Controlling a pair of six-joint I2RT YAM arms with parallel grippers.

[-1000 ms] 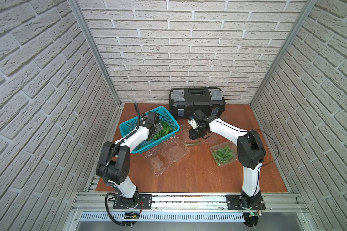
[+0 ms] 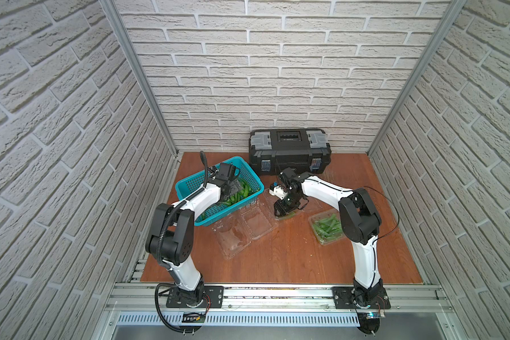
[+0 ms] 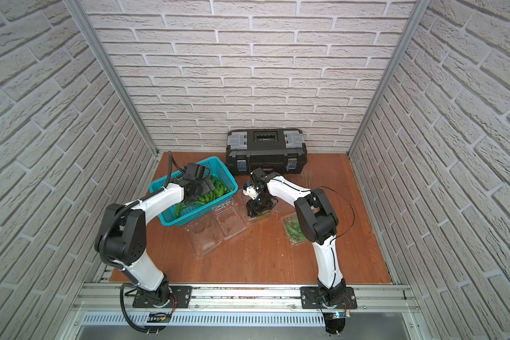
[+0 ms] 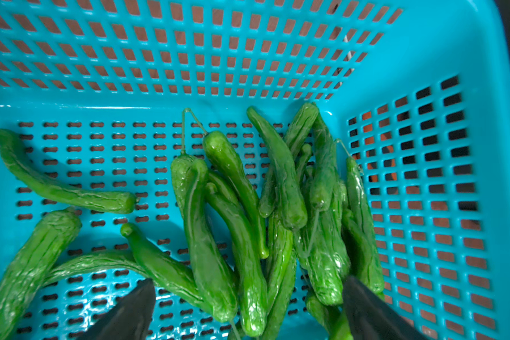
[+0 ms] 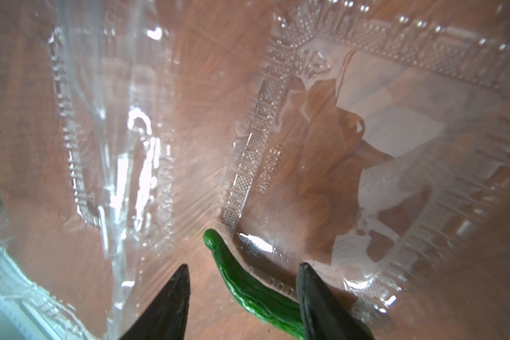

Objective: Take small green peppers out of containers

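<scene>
Inside the blue basket (image 2: 187, 180) lie several small green peppers (image 4: 209, 238). Over them my left gripper stands open, nothing gripped between its fingers. A single green pepper (image 5: 255, 294) lies along the near edge of an empty clear container (image 5: 323, 187) in the right wrist view. My right gripper is open and low there; the pepper runs between its fingertips and partly behind the right finger (image 5: 323, 308). Whether it touches them I cannot tell. Another clear container at the right holds a heap of green peppers (image 2: 327, 226).
Another empty clear container, its lid open beside it (image 2: 259, 221), lies in front of the basket. A black toolbox (image 2: 289, 150) stands at the back. The front middle of the wooden table (image 2: 291, 257) is clear.
My right gripper has moved slightly left and down toward the single pepper, and its arm now covers part of the filled container. The left arm has shifted slightly right.
</scene>
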